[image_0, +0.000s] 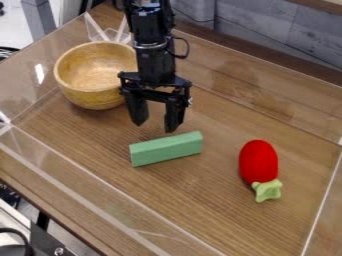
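Note:
My black gripper (154, 115) hangs over the middle of the wooden table, its two fingers spread apart with nothing seen between them. Just below it on the table lies a mint-green block (166, 148), apart from the fingers. A yellow-tan bowl (78, 75) stands to the left of the gripper. At the right lies a red plush object (258, 161) with a pale green top, like a strawberry.
The wooden table (107, 200) has clear room along the front and at the back right. A grey wall or ledge runs behind it at the upper right. Dark cables show off the left edge.

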